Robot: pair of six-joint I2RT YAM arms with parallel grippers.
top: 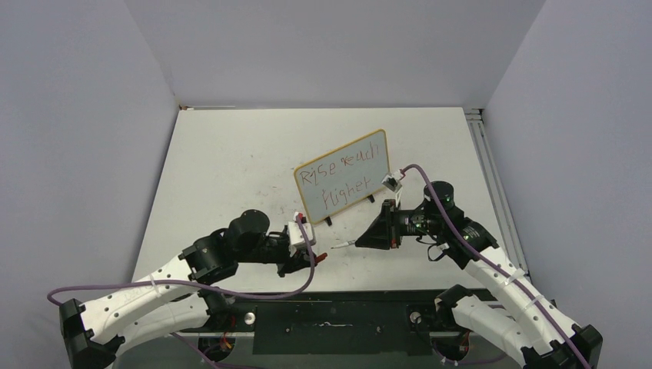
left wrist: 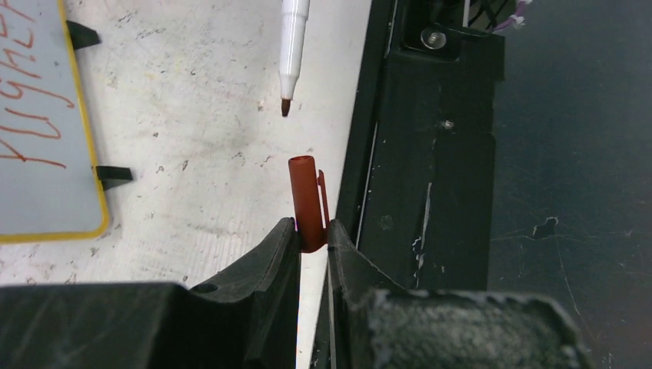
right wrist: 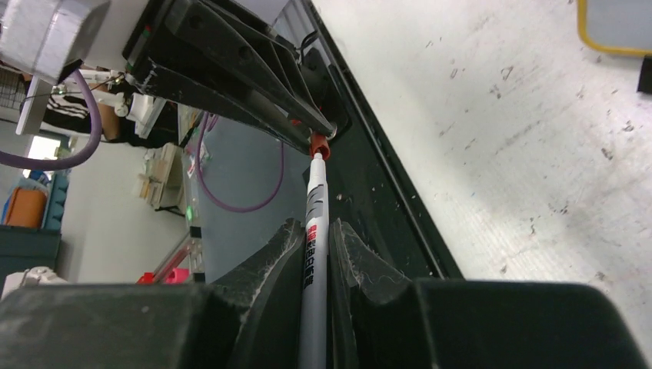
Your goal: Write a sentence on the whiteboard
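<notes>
The whiteboard (top: 344, 174), yellow-rimmed and tilted on the table, bears red writing that reads "Rise reach Higher". My right gripper is shut on a white marker (right wrist: 314, 231) with its tip out. In the left wrist view the marker (left wrist: 291, 50) shows a bare dark tip aimed toward the cap. A red cap (left wrist: 307, 201), its open end facing the marker, is pinched in my left gripper. Tip and cap are a short gap apart in the left wrist view; in the right wrist view they line up, and contact cannot be judged there.
Black feet (left wrist: 114, 176) stick out from the board's lower edge. The white table (top: 223, 169) is stained but otherwise bare. Its front edge meets a dark metal frame (top: 330, 327). Walls close in at the sides and back.
</notes>
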